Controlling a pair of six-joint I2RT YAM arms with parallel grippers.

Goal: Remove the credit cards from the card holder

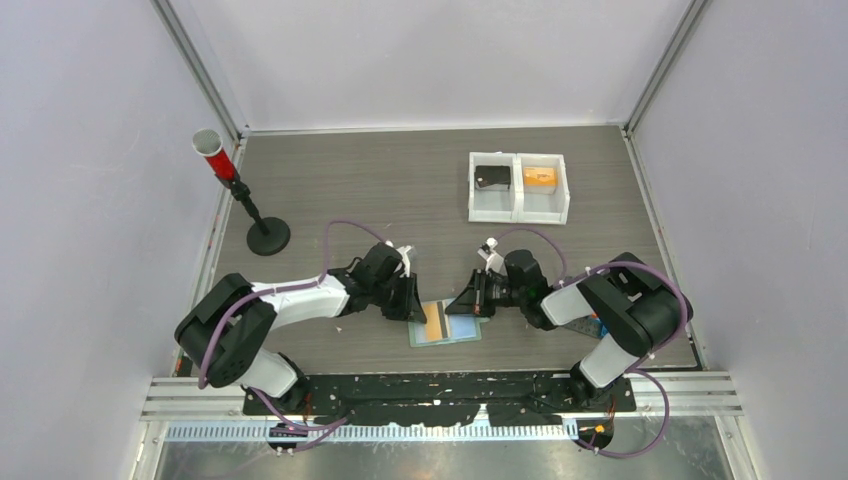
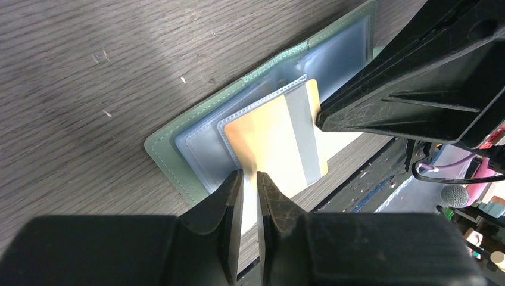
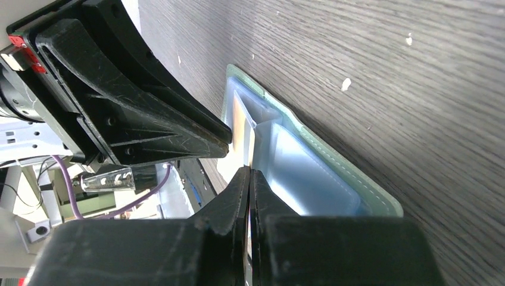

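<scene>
The green card holder lies spread open on the table, blue pockets on both sides. Raised from it is a clear stitched sleeve page with an orange card, grey-striped, inside. My left gripper is shut at the page's left edge; exactly what is pinched there is partly hidden. From the other side my right gripper is shut on the edge of the orange card, which sticks out a little past the sleeve's stitched corner. In the top view both grippers, left and right, face each other above the holder.
A white two-part tray at the back right holds a black item and an orange item. A black stand with a red cup is at left. A dark keypad-like object lies under the right arm. The table's centre is clear.
</scene>
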